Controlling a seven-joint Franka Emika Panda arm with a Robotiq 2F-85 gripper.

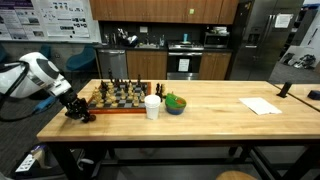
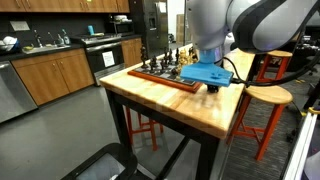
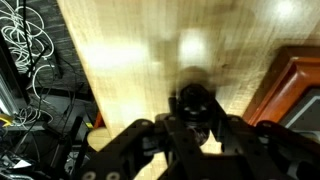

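Observation:
A dark, round-topped chess piece [image 3: 194, 100] shows in the wrist view, with my gripper shut on it. In exterior view 1 the gripper [image 1: 80, 114] is low over the table's left end, just left of the chessboard [image 1: 118, 96]; the piece itself cannot be made out there. Exterior view 2 shows the gripper [image 2: 212, 88] close to the tabletop, beside the board's near edge. Several dark and light pieces stand on the board. Its reddish-brown rim [image 3: 300, 90] appears at the right of the wrist view. Whether the held piece touches the table is hard to tell.
Right of the board are a white cup [image 1: 152, 106] and a bowl [image 1: 175, 104] with green contents. White paper [image 1: 260, 105] lies farther right on the wooden table [image 1: 215, 120], with bare wood between. Cables [image 3: 35, 50] hang beyond the table edge.

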